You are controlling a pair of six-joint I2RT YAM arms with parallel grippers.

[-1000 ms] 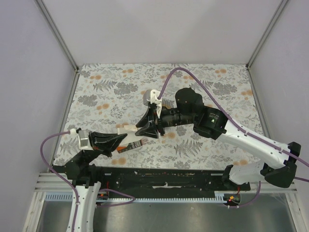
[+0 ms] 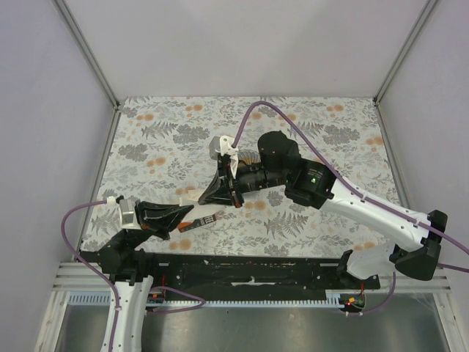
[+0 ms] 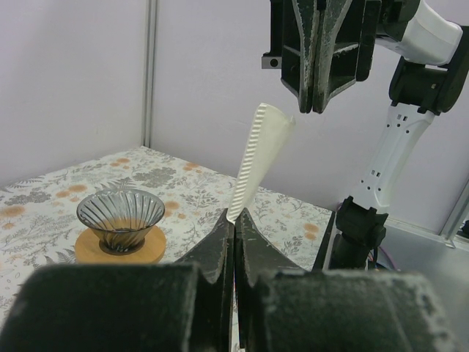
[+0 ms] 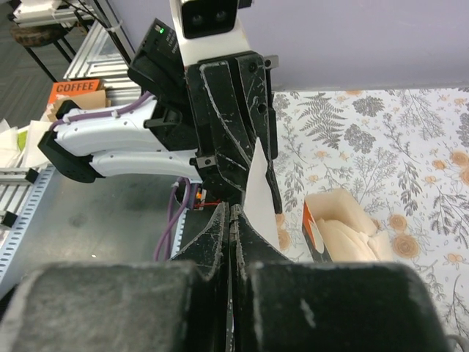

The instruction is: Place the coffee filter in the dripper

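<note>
A white paper filter stands up from the closed fingertips of my left gripper, folded, its crimped edge showing; it also appears in the right wrist view (image 4: 260, 198). My right gripper is shut, with its tips just beside and above the filter and nothing clearly between them. In the top view both grippers meet near the table's middle, largely covering the filter. The glass dripper (image 3: 121, 220) sits on a round wooden base (image 3: 150, 251) behind them, mostly hidden under the right arm in the top view.
An open box of filters (image 4: 344, 235) lies on the floral table cloth (image 2: 330, 125) below the grippers. The back and right of the table are clear; a dark strip runs along the front edge.
Over the last second my right gripper has shifted slightly left, over the filter. The left arm has stayed still.
</note>
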